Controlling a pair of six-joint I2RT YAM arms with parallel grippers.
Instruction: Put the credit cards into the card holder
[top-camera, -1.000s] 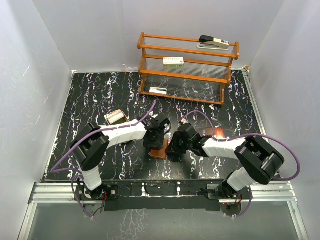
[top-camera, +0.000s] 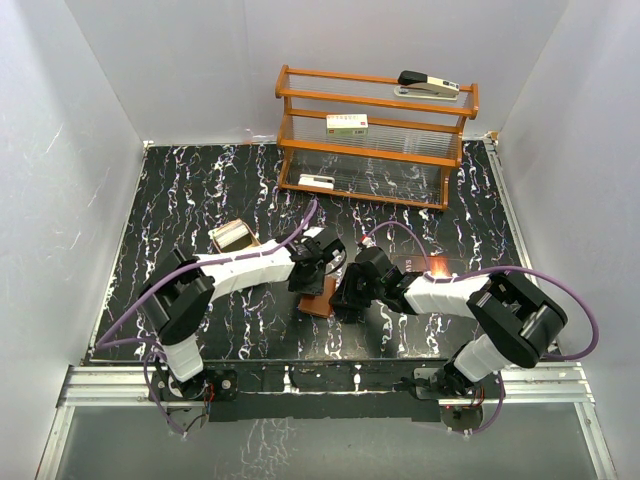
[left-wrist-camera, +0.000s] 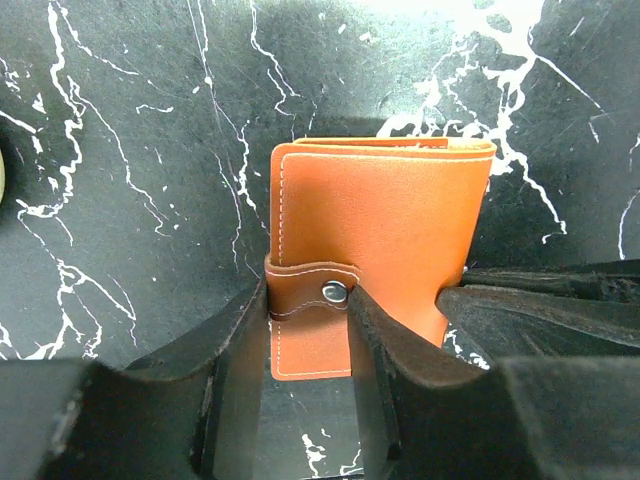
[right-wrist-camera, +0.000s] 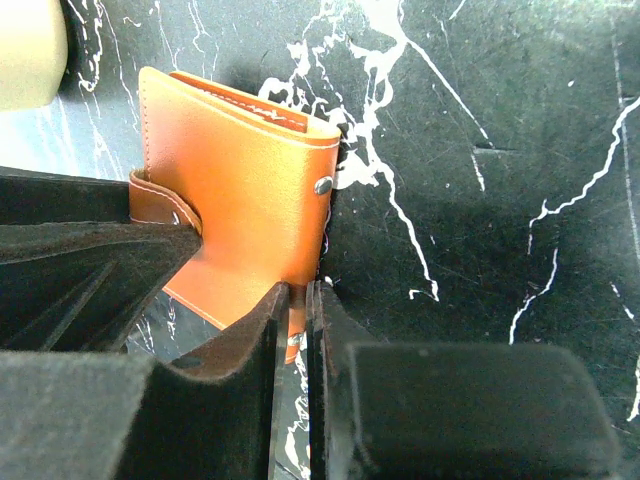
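Observation:
An orange leather card holder stands on the dark marbled table, its strap with a metal snap near the left edge. My left gripper is partly open, one finger on each side of that strap, at the holder. On the opposite edge, my right gripper is shut on the holder's lower side. From above, both grippers meet over the holder at the front middle of the table. The holder's upper edge shows a folded opening; no card can be made out in it.
A wooden rack stands at the back with a stapler and a small box on it. A brown-and-white box sits left of centre, behind the left arm. An orange-red patch lies to the right. The back left is otherwise clear.
My left gripper has shifted slightly to the right over the holder since a second ago. The right arm and the holder look unchanged.

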